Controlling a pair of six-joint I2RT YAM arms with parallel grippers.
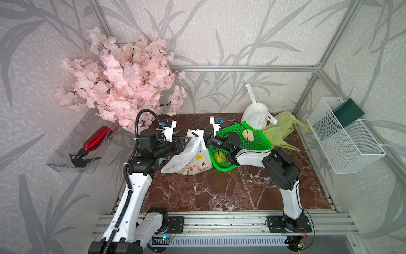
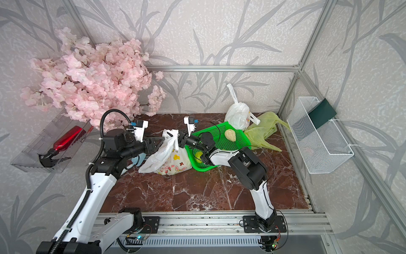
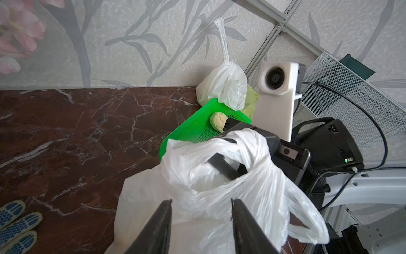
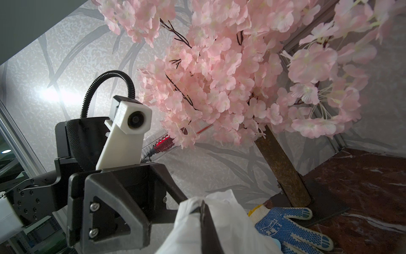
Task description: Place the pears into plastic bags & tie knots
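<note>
A white plastic bag with a printed pattern stands on the table left of the green basket. My right gripper is shut on the upper part of this bag; in the left wrist view the twisted white plastic wraps around its fingers. Facing it, my left gripper stands open, the white plastic showing beyond its finger gap. A pale pear and a greenish-yellow pear lie in the green basket. Behind the basket sits a full, tied white bag. What the near bag contains is hidden.
A yellow-green plastic bag lies right of the basket. Pink blossoms fill the back left, with a blue dotted glove by their trunk. A white wire basket hangs at right. The front table is bare.
</note>
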